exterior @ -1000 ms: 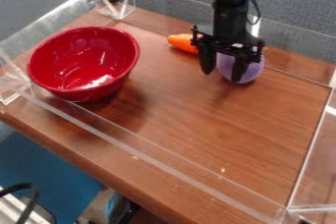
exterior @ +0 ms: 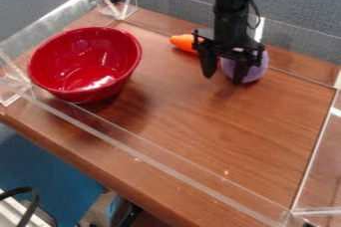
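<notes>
My black gripper [exterior: 226, 60] reaches down from the top centre of the camera view over a purple round object [exterior: 249, 69] at the back right of the wooden table. The fingers straddle or sit just in front of that object, partly hiding it; whether they touch it I cannot tell. An orange carrot [exterior: 182, 42] lies just left of the gripper, partly behind it. A large red bowl [exterior: 83, 64] stands at the left of the table.
Clear plastic walls [exterior: 114, 12] edge the wooden table [exterior: 200, 151]. The middle and front of the table are bare. A grey textured wall rises behind.
My gripper has shifted very slightly over the purple object; the bowl and carrot have not moved.
</notes>
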